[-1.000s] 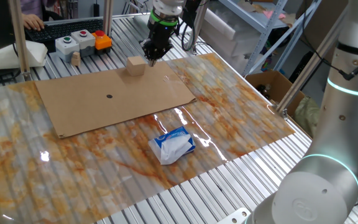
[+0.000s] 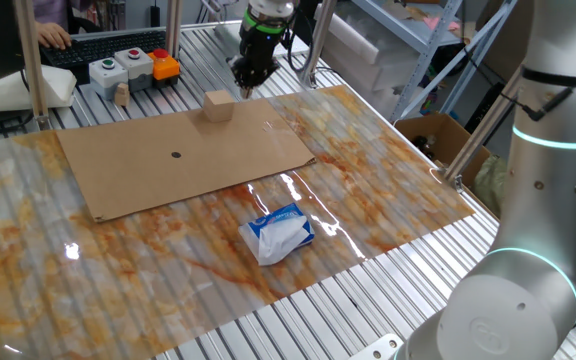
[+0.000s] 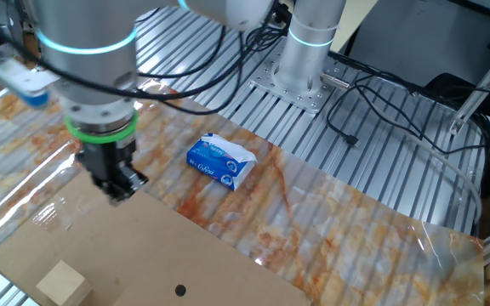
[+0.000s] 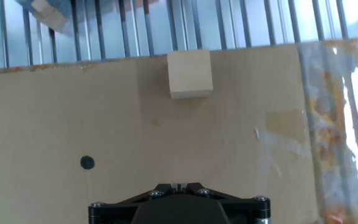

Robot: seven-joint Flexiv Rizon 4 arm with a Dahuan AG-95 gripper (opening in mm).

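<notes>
A light wooden block point(image 2: 219, 106) rests on the cardboard sheet point(image 2: 118, 175), close to its far edge. Seen from the wrist, the block point(image 4: 189, 73) is ahead of my gripper, with bare cardboard between them in the picture. The fingertips appear drawn together, and nothing shows between them. In exterior view 1 my gripper point(image 2: 245, 92) hangs just right of the block, apart from it. Exterior view 2 has the gripper point(image 3: 128, 192) over the sheet, and the block point(image 3: 64, 284) at the lower left. A blue and white tissue pack point(image 2: 280, 234) lies on the marbled mat.
Button boxes point(image 2: 138, 68) and a small wooden figure point(image 2: 122, 95) stand beyond the sheet. A black dot point(image 2: 176, 155) marks the cardboard. A metal post point(image 2: 318, 45) rises behind the gripper. Much of the marbled mat point(image 2: 58, 290) is clear.
In exterior view 1 my gripper and wrist have shifted slightly upward in the picture, and the upper arm has tilted left. The block and tissue pack have stayed put.
</notes>
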